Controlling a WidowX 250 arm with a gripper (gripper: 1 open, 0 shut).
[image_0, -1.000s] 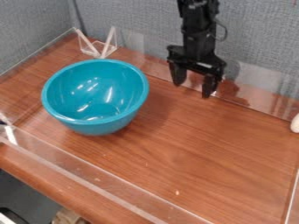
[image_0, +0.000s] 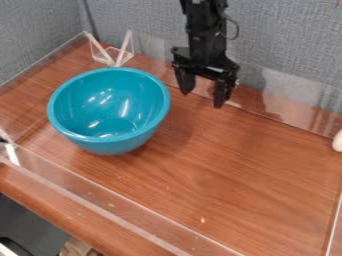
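Observation:
A glossy teal bowl (image_0: 108, 110) rests on the wooden table (image_0: 227, 175) at the left. Behind it and to the right, near the back grey wall, the black arm comes down with its gripper (image_0: 205, 84) low over the back of the table. The gripper is open, its two fingers apart, and I see nothing held between them.
A white wire stand (image_0: 114, 55) stands at the back left. A white object (image_0: 337, 141) is cut off at the right edge. Clear strips run along the table's sides. The middle and right of the table are free.
The gripper has shifted left from where it was a second ago. The bowl has not moved.

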